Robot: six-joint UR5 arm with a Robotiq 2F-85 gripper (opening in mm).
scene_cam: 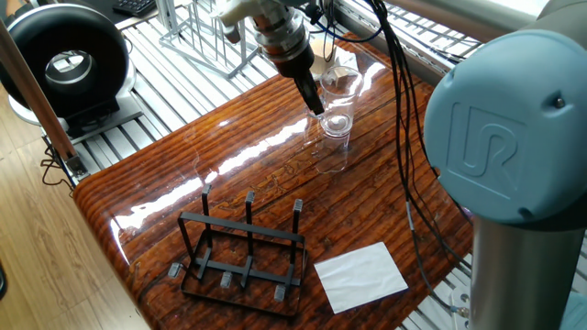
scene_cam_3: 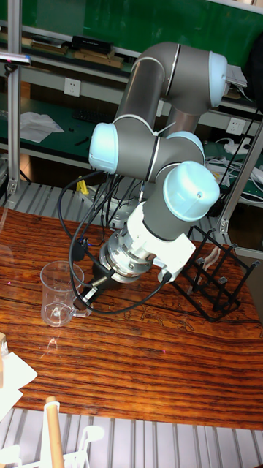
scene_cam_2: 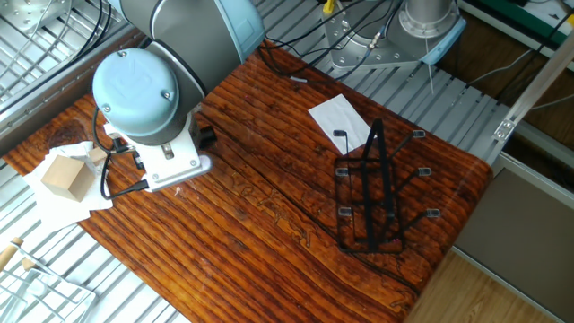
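A clear cup (scene_cam_3: 57,292) with a side handle is close beside the black fingertips of my gripper (scene_cam_3: 87,295). The gripper is at the cup's handle but not holding it. In exterior view 1 the cup (scene_cam: 338,103) is nearly upright, mouth up, with my gripper (scene_cam: 319,111) at its left side. A faint reflection shows below its base; it stands on the table. The arm hides cup and fingers in exterior view 2.
A black metal rack (scene_cam: 242,258) with several prongs stands on the wooden table, near a white paper sheet (scene_cam: 360,277). A wooden block (scene_cam_2: 68,178) rests on white paper by the table's other end. Black cables hang along the arm. The middle of the table is bare.
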